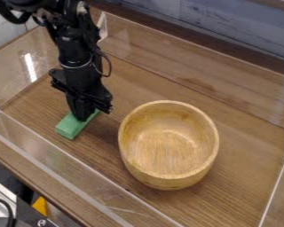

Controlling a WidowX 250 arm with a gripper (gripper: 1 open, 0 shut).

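Note:
A flat green block [74, 127] lies on the wooden table, left of a round yellow-tan bowl [169, 144]. My black gripper [84, 111] is lowered onto the upper end of the block and hides part of it. I cannot make out what, if anything, is between the fingertips.
The bowl takes up the lower middle right of the table. The back and right of the wooden surface are clear. A raised edge runs along the left and front-left, with cables and a small yellow item [40, 204] beyond it at the lower left.

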